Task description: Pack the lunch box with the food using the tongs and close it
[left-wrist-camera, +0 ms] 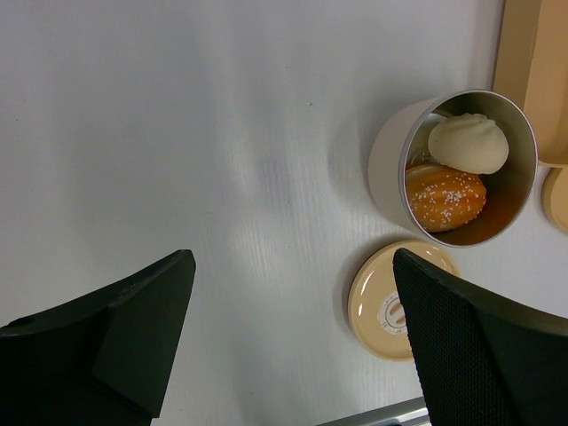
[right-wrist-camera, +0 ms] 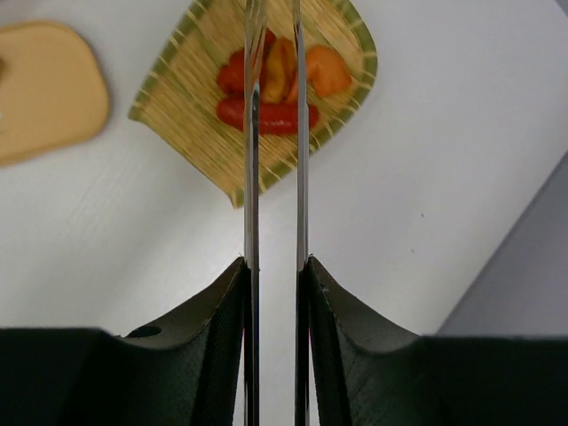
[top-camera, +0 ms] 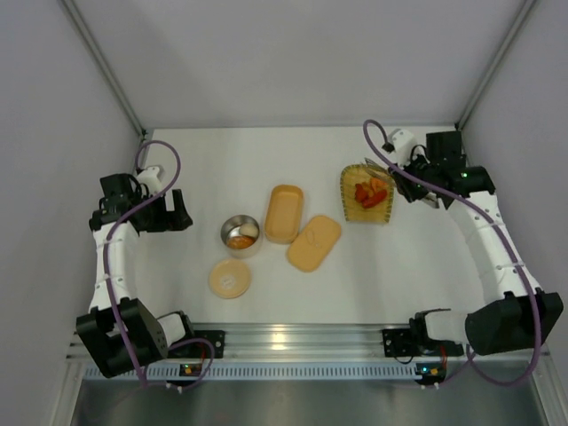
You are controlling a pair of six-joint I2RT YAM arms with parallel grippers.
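Note:
A steel pot point(top-camera: 240, 248) holds a seeded bun point(left-wrist-camera: 444, 200) and a pale cream-coloured piece point(left-wrist-camera: 469, 142). The yellow basket point(right-wrist-camera: 177, 115) holds red and orange food pieces, including a sausage point(right-wrist-camera: 277, 120). My right gripper, with long metal tongs, is over the basket, part open, nothing clearly between them; the tips run out of the wrist view. My left gripper stands open at the table's left, facing the pot, empty.
An open tan container point(top-camera: 284, 213), a tan lid point(top-camera: 313, 244) and a round lid point(top-camera: 229, 280) lie around the pot. The back and front right of the table are clear.

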